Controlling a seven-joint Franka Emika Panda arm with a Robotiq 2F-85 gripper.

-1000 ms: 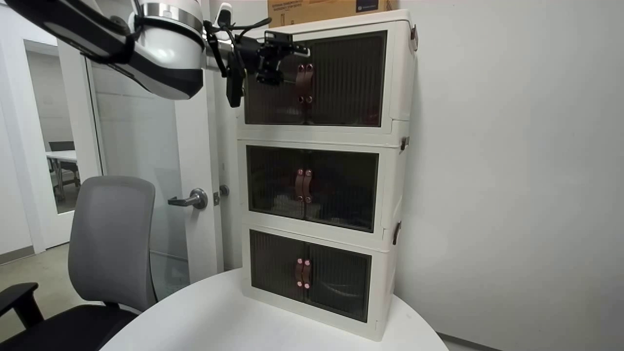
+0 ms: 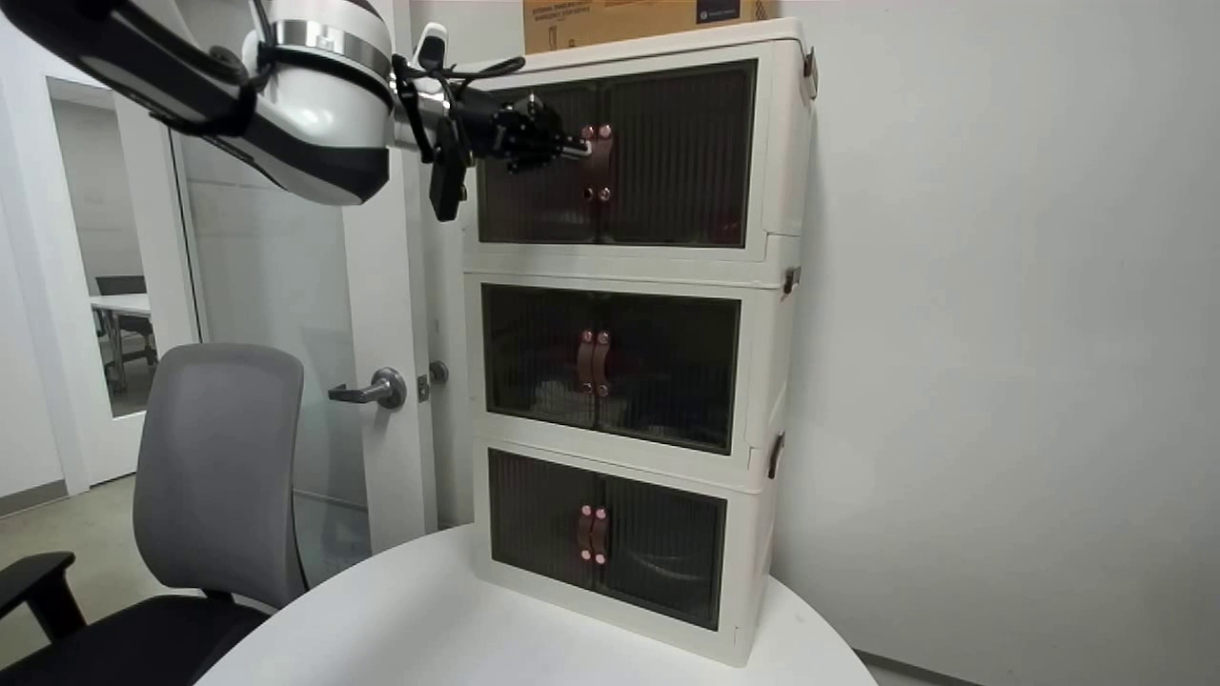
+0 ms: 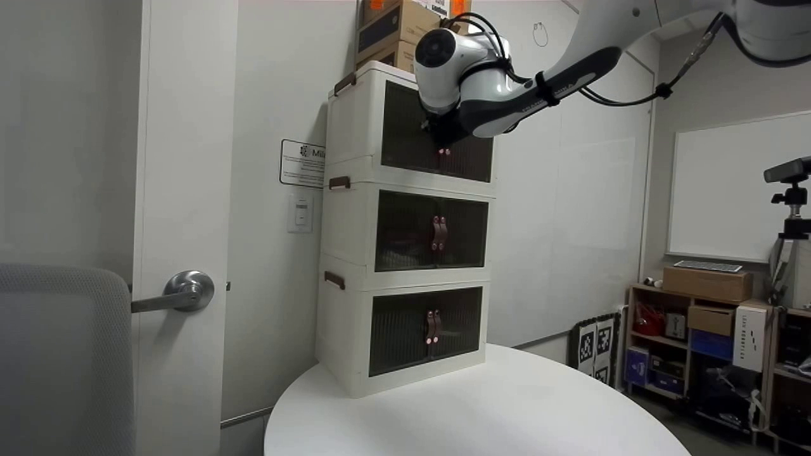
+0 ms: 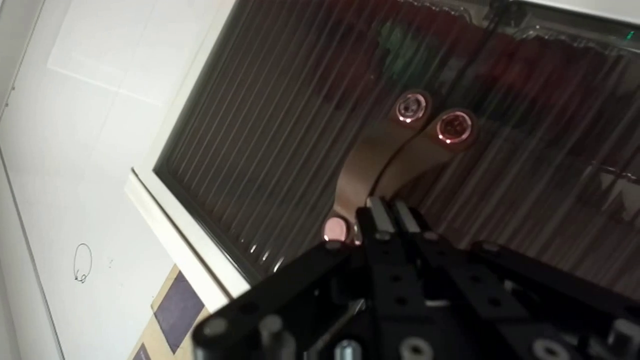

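A white three-tier cabinet [image 2: 762, 366] with dark ribbed doors stands on the round white table. All its doors are closed. Two brown strap handles meet at the middle of the top tier. In the wrist view, one handle [image 4: 414, 163] runs down to my gripper, which is shut on it, one finger lying along the gap between both straps. The other handle [image 4: 355, 180] is beside the fingers, outside them. From the side, the gripper [image 2: 580, 149] reaches the top handles from the left; in the second exterior view the arm hides the fingertips.
Cardboard boxes [image 3: 399, 26] rest on top of the cabinet. A glass door with a lever handle [image 2: 372, 391] and a grey chair [image 2: 217, 469] are to the left. The table [image 3: 471, 410] is bare in front of the cabinet.
My gripper was open in front of the top doors, its fingers spread apart. It has lowered slightly and closed at the handles. The cabinet doors have not moved.
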